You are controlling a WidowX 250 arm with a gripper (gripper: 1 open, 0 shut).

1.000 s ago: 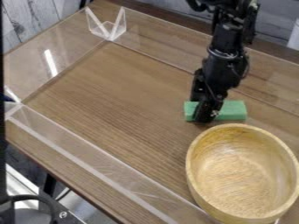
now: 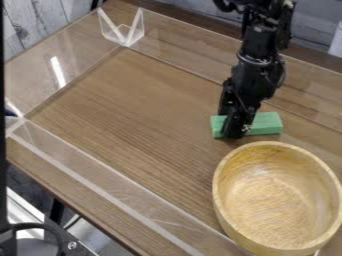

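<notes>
A black robot gripper [image 2: 230,115] reaches down from the top centre-right onto a green rectangular block [image 2: 263,124] lying on the wooden surface. Its fingertips are at the block's left part, shut on it as far as the dark shapes show; the fingers partly hide that end of the block. Just below the block is a large round, empty yellow-tan bowl [image 2: 273,197].
A clear plastic tray-like piece [image 2: 122,30] stands at the top left near the back edge. The left and middle of the wooden surface [image 2: 114,115] are otherwise clear. Dark coiled equipment [image 2: 34,241] sits at the bottom left corner.
Over the last second the gripper and green block have shifted very slightly, the arm's upper part leaning a little differently. The bowl stays in place.
</notes>
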